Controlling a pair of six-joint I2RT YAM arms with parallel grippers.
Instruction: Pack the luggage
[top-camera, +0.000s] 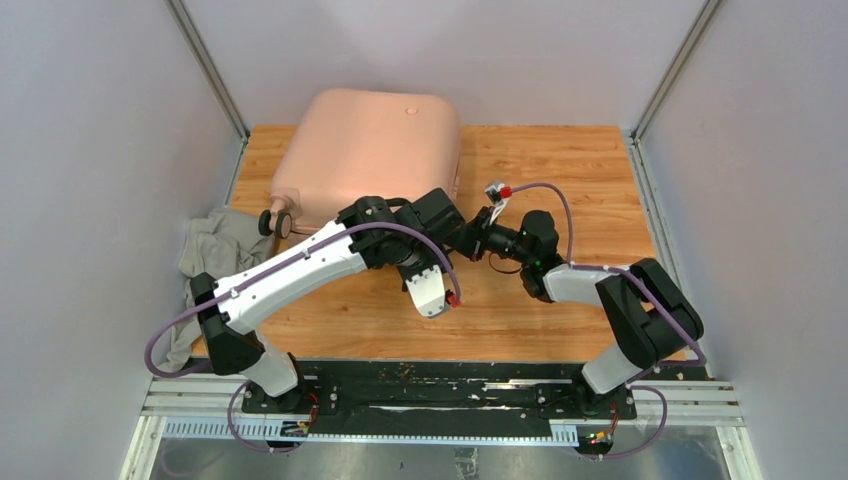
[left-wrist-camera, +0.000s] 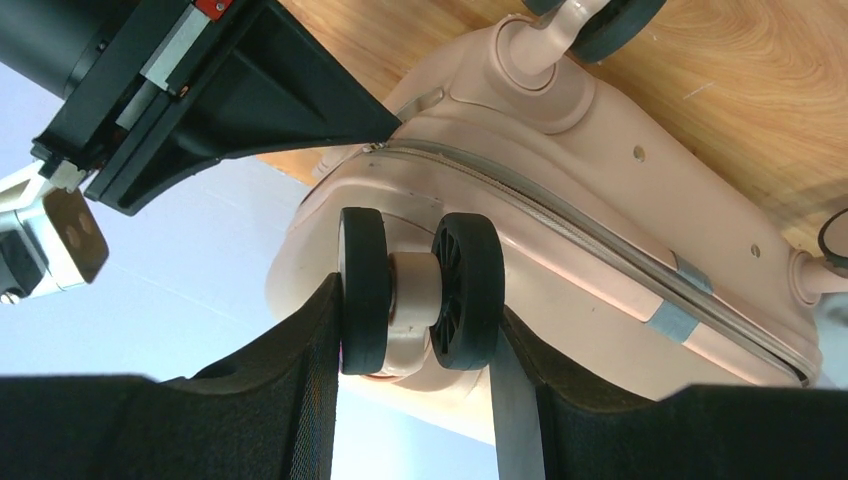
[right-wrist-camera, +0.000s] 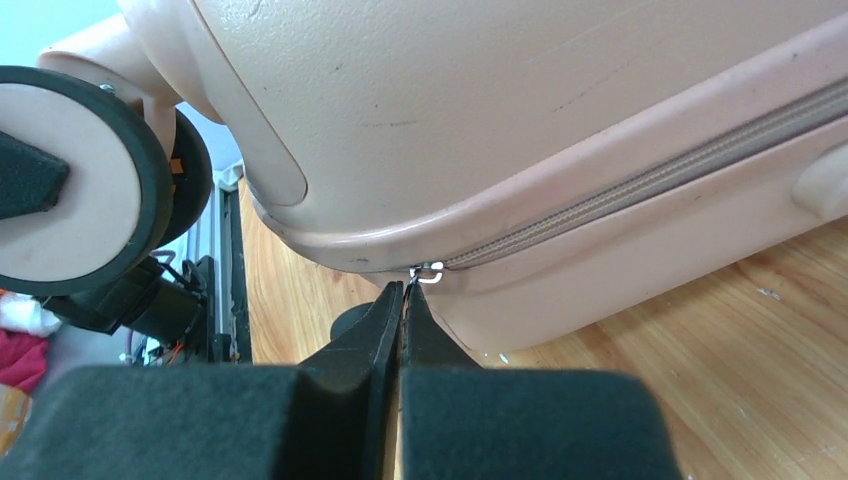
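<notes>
A closed pale pink suitcase (top-camera: 365, 150) lies at the back of the wooden table. In the left wrist view my left gripper is shut on one of its twin caster wheels (left-wrist-camera: 465, 290), with the zipper (left-wrist-camera: 590, 230) running beside it. In the right wrist view my right gripper is shut at the metal zipper pull (right-wrist-camera: 432, 272) at the case's corner; whether the pull is between the fingertips is hard to tell. In the top view both grippers are at the case's front right corner, largely hidden by the arms.
A crumpled grey cloth (top-camera: 225, 250) lies along the table's left side. Bare wood (top-camera: 530, 330) is free at the front and right. Walls bound the table at left, right and back.
</notes>
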